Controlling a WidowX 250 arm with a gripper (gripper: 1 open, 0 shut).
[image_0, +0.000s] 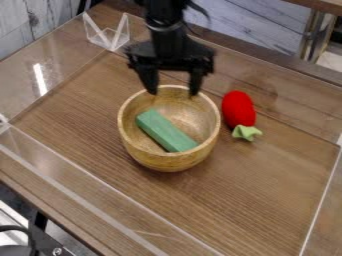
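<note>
A wooden bowl (199, 127) in the middle of the table holds a green block (164, 129). To its right lies a red object (238, 108) with a pale green piece (246, 132) at its lower end. The black gripper (170, 72) is above the far part of the bowl, blurred, its fingers apart with nothing visible between them.
The wooden table (80, 170) is clear on the left and in front. A clear container (107, 30) stands at the back left. A raised wooden edge runs along the back right. A black cable lies at the lower left corner.
</note>
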